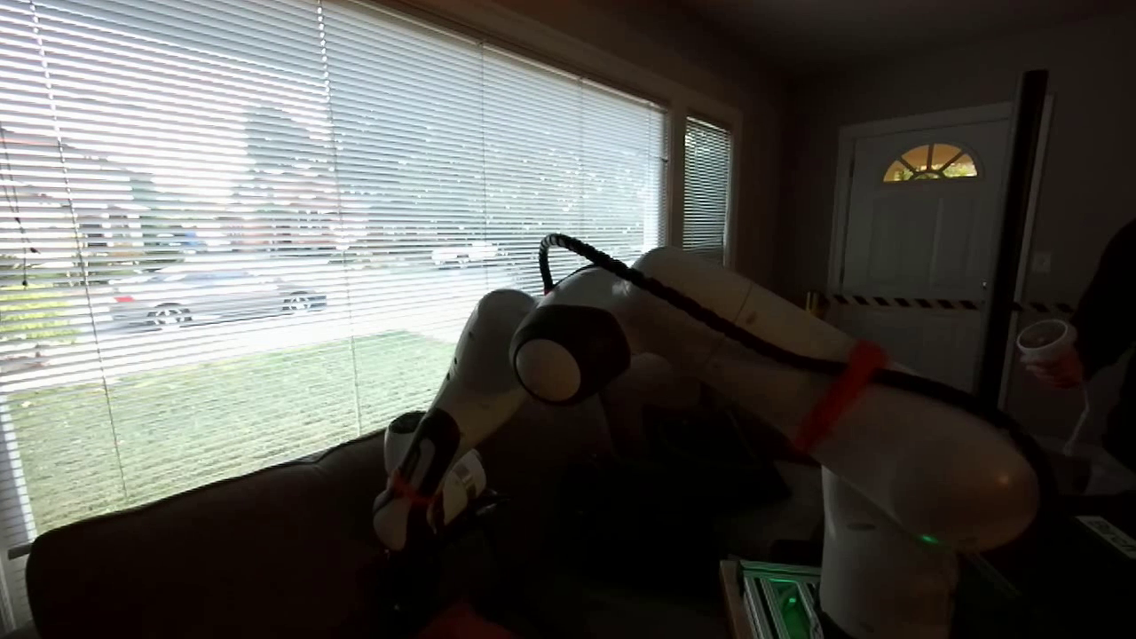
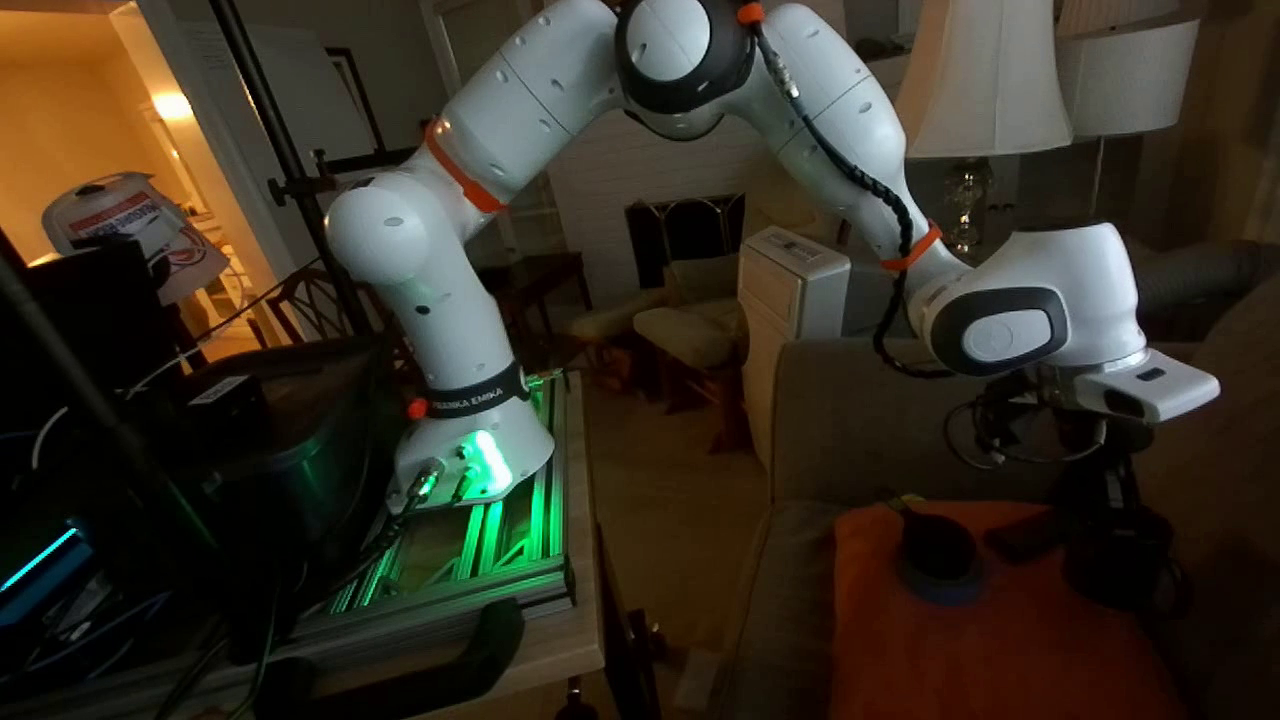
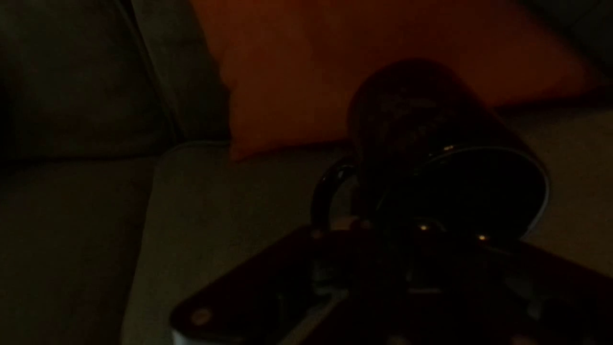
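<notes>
A dark mug (image 3: 419, 120) hangs tilted in the wrist view, its open mouth facing the camera and its handle on the left. My gripper is shut on the mug near the handle side of its rim; the exact contact is lost in shadow. In exterior view 2, the mug (image 2: 1122, 554) appears as a dark shape beneath the gripper (image 2: 1116, 492), in front of the orange cloth or cushion (image 2: 1020, 672). Exterior view 1 is too dark around the fingers to show the mug clearly.
A dark round object with a bluish lower edge (image 2: 942, 558) lies on the orange fabric, left of the mug. The grey couch (image 2: 900, 402) has a backrest and side around the arm's end. A person's hand holding a white device (image 1: 1046, 339) is at the far right.
</notes>
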